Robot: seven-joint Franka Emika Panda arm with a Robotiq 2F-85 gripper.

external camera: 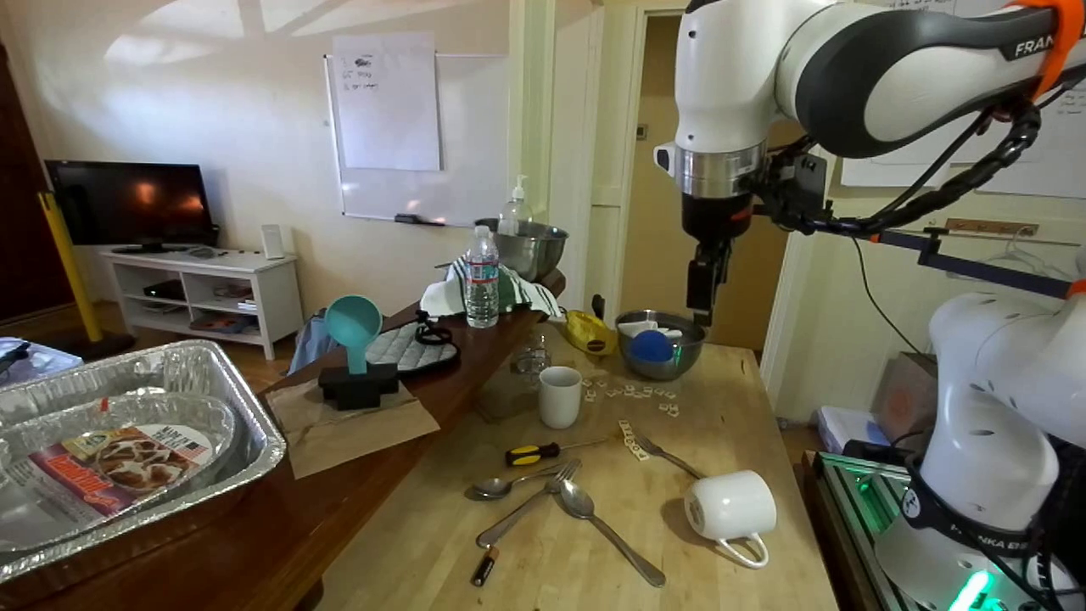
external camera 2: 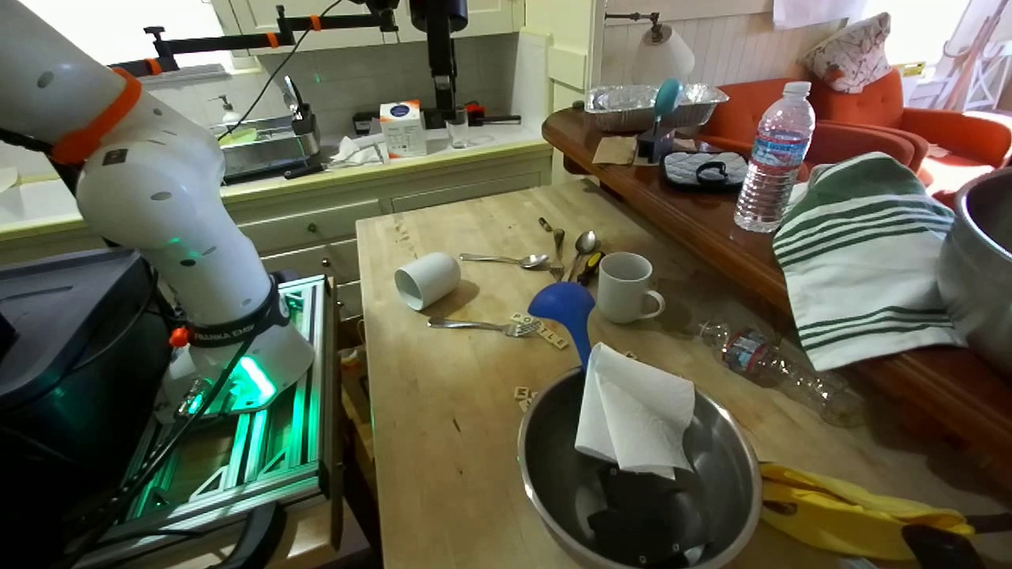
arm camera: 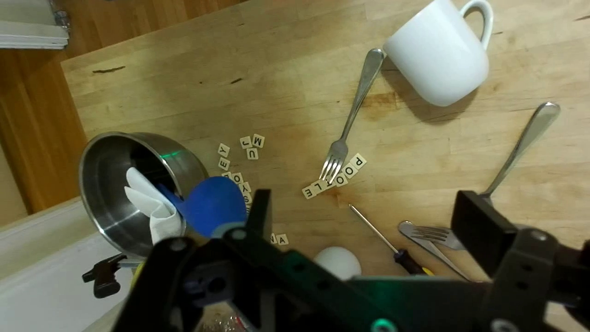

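My gripper is open and empty, its two black fingers (arm camera: 260, 213) spread wide in the wrist view. In exterior view 1 the gripper (external camera: 704, 295) hangs high above the wooden table. Below it lie letter tiles (arm camera: 334, 176), some in a row partly under a fork (arm camera: 354, 113). A white mug (arm camera: 442, 55) rests on its side, and a second white mug (external camera: 560, 397) stands upright. A screwdriver (external camera: 534, 453), more cutlery (external camera: 611, 535) and a battery (external camera: 485, 566) lie in front. The metal bowl (external camera 2: 531, 474) holds a blue utensil (external camera 2: 561, 303) and a white cloth (external camera 2: 636, 408).
A raised dark wood counter (external camera: 305, 509) runs along one side, bearing foil trays (external camera: 270, 448), a teal utensil (external camera: 354, 324), an oven mitt (external camera: 412, 346) and a water bottle (external camera: 481, 280). A plastic bottle (external camera 2: 778, 365) lies by the counter. The robot-side table (external camera 2: 417, 455) has bare room.
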